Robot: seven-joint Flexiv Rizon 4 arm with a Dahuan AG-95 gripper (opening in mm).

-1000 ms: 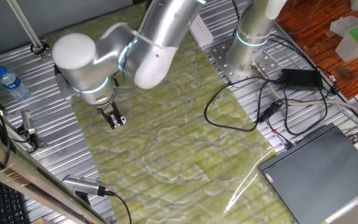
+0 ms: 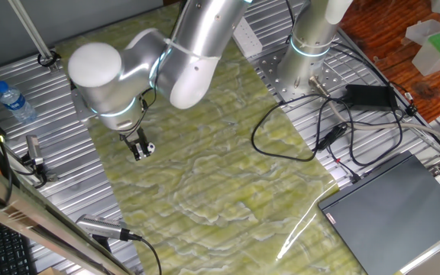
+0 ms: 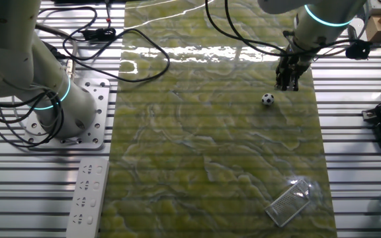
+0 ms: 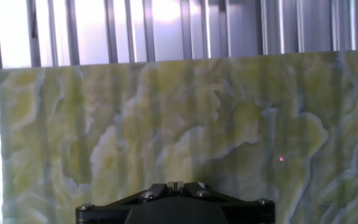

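Note:
A small black-and-white ball [image 3: 268, 99] rests on the green marbled mat [image 3: 197, 145]. In exterior view 2 my gripper [image 3: 287, 86] is at the ball's right, with a gap between them in the picture. From exterior view 1, the gripper [image 2: 141, 151] points down over the mat's left part and the ball [image 2: 151, 147] shows right against its fingers. The wrist view has the gripper's fingertips [image 4: 176, 188] drawn together at the bottom edge, nothing seen between them. Only a pale sliver peeks out beside the right finger there. Fingertip height above the mat is hard to judge.
A flat metal grater [image 3: 288, 202] in clear plastic lies near the mat's edge. Black cables [image 2: 281, 156] loop onto the mat beside a closed laptop [image 2: 399, 214]. A water bottle [image 2: 15, 101] stands off the mat. The mat's middle is free.
The upper arm swung slightly right. My gripper stays over nearly the same spot with a small change of tilt. The ball appears not to have moved.

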